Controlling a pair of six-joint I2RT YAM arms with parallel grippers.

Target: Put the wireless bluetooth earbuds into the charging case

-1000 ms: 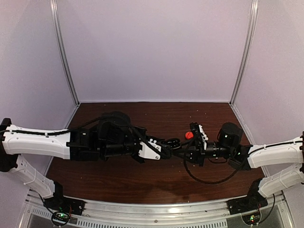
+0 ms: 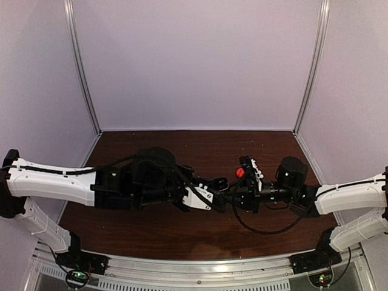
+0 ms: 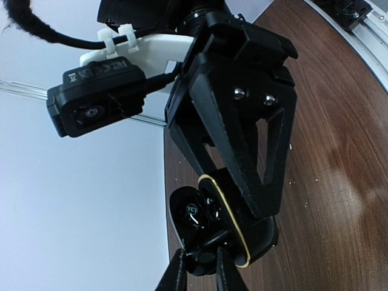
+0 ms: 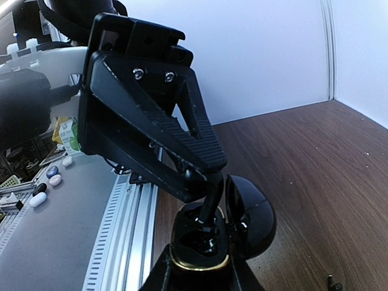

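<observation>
In the left wrist view the black charging case [image 3: 260, 233], with a gold rim, stands open and tilted, and my right gripper is shut on it. My left gripper is shut on a small black earbud [image 3: 205, 257] at the case's lower end. The right wrist view shows the fingers of my left gripper reaching in from above, with the earbud's dark stem [image 4: 211, 197] at the case opening. How deep it sits cannot be told. A glossy round shape with lettering [image 3: 191, 209] shows inside the open case. Another small black piece, likely an earbud [image 4: 334, 284], lies on the table.
A red round object [image 2: 240, 173] lies on the brown table [image 2: 182, 233], just behind the grippers. Both arms meet near the middle. The table's front and back are mostly clear.
Over the last second my left arm has shifted slightly right and down in the top view, closer to the right gripper. The right arm has moved only a little.
</observation>
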